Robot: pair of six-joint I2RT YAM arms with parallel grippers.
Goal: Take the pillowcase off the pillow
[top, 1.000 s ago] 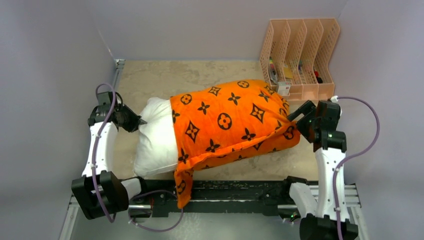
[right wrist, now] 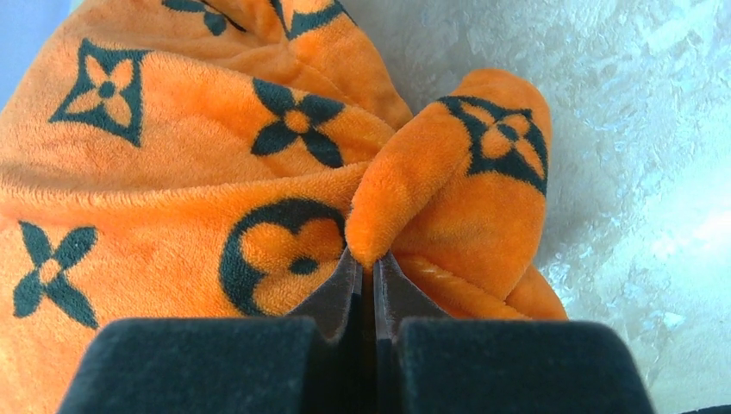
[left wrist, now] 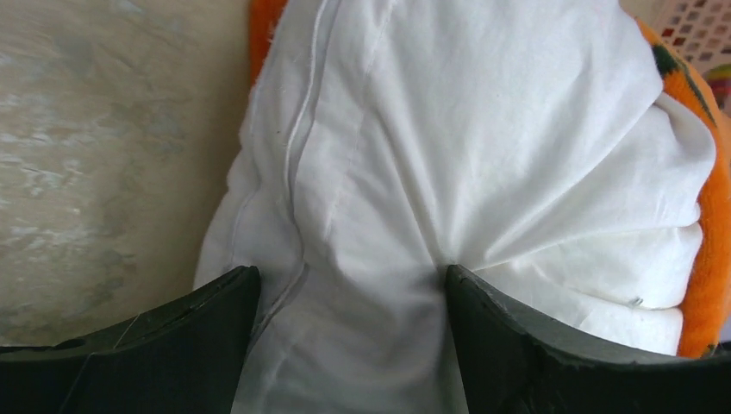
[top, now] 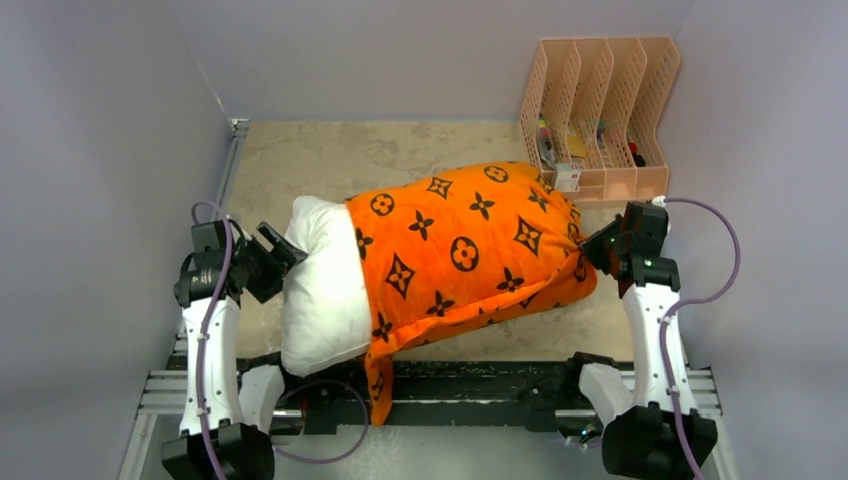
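Note:
An orange pillowcase [top: 455, 250] with dark flower and diamond prints covers most of the pillow, whose white end [top: 322, 310] sticks out on the left. At that white end my left gripper [top: 276, 262] stands open; in the left wrist view its parted fingers [left wrist: 483, 336] lie either side of the white cloth [left wrist: 371, 224]. My right gripper [top: 588, 248] is at the case's right end. The right wrist view has its tips pressed together on a pinched fold of orange cloth [right wrist: 379, 216]. How far the pillow reaches inside the case is hidden.
A peach divided organizer [top: 592, 188] with small items stands at the back right, close behind the pillowcase's right end. A flap of the case [top: 378, 390] hangs over the table's front edge. Bare table [top: 330, 150] shows at the back left.
The left gripper has opened from shut and moved slightly right. The right gripper, open earlier, has moved a little left and closed on the case. Pillow and case have shifted slightly right.

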